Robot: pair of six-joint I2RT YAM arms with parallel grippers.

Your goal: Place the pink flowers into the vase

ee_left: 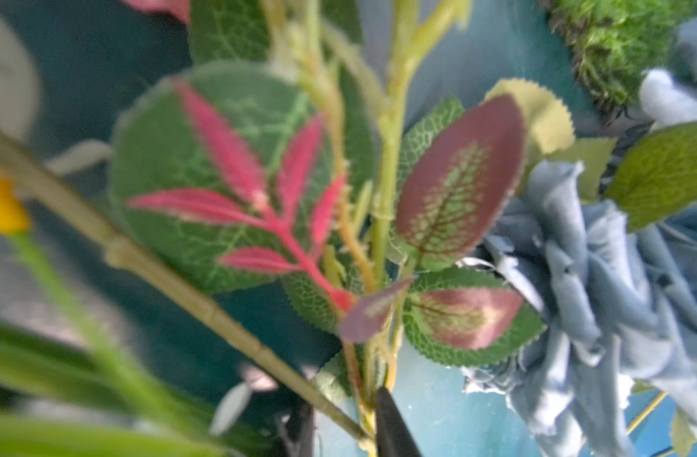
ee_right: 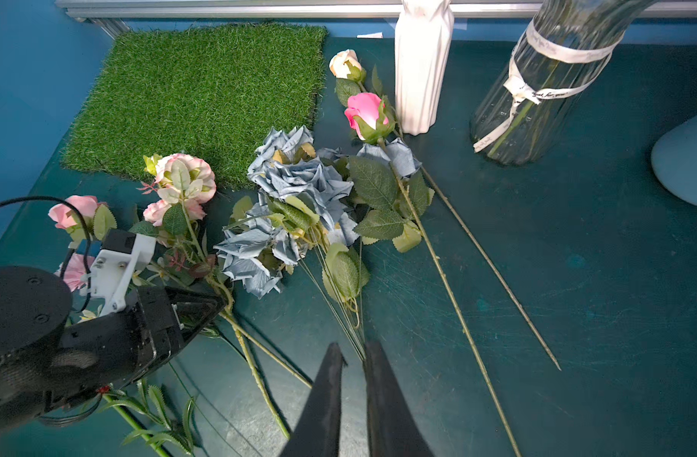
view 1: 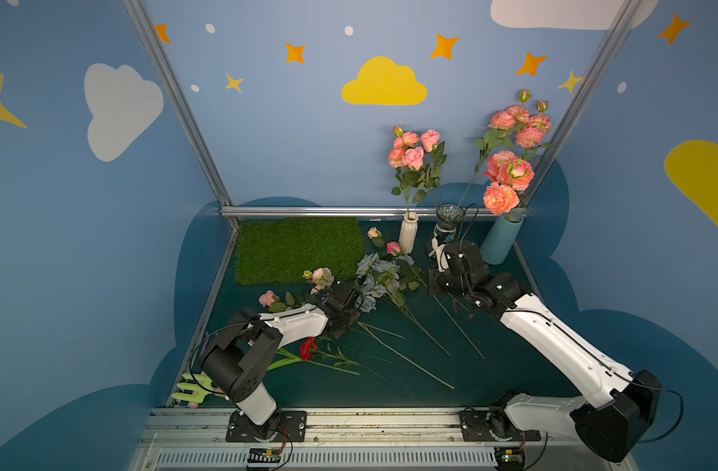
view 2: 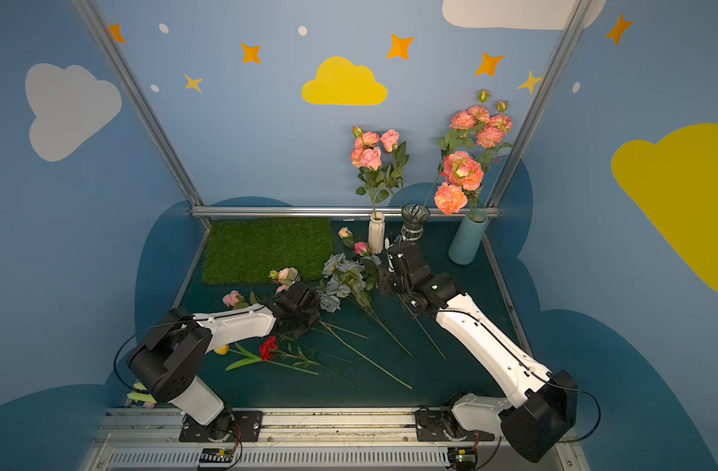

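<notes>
A pale pink bloom [ee_right: 188, 176] and a pink rose [ee_right: 78, 211] lie left of the blue flowers. My left gripper is at their stems, its fingers [ee_left: 396, 430] apart with a greenish stem [ee_left: 371, 361] between them. Further right lie a bright pink rosebud [ee_right: 366, 112] and a cream one [ee_right: 346, 64] on long bare stems. Part open, my right gripper points toward the thin stems of the blue flowers; whether these pass between its fingers cannot be told. A white vase [ee_right: 421, 76], a glass vase [ee_right: 542, 91] and a blue vase [view 1: 500, 239] stand upright behind.
Several blue flowers [ee_right: 299, 182] fill the middle, beside a grass mat [ee_right: 203, 95] at the back left. A red flower [view 1: 308, 349] lies near the left arm. Pink flowers [view 1: 410, 150] rise at the vases. The dark table [ee_right: 607, 304] is clear at the right.
</notes>
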